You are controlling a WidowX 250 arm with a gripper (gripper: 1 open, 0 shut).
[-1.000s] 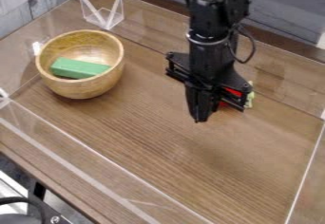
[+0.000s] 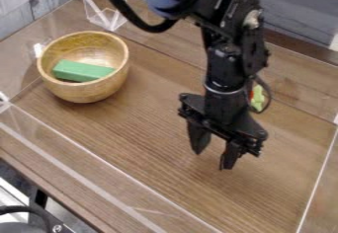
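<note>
My black gripper (image 2: 211,138) hangs low over the middle-right of the wooden table, fingers pointing down and apart, with nothing visible between them. Behind the arm, on its right, a small light green object (image 2: 259,97) with some red shows partly; the rest is hidden. At the left a yellow bowl (image 2: 106,84) holds a green block (image 2: 82,71).
A clear plastic-like item (image 2: 103,10) lies at the top left, near the table's edge. The front and right of the table are otherwise bare. A dark cable (image 2: 27,217) shows at the bottom-left corner.
The gripper has come lower and toward the front of the table.
</note>
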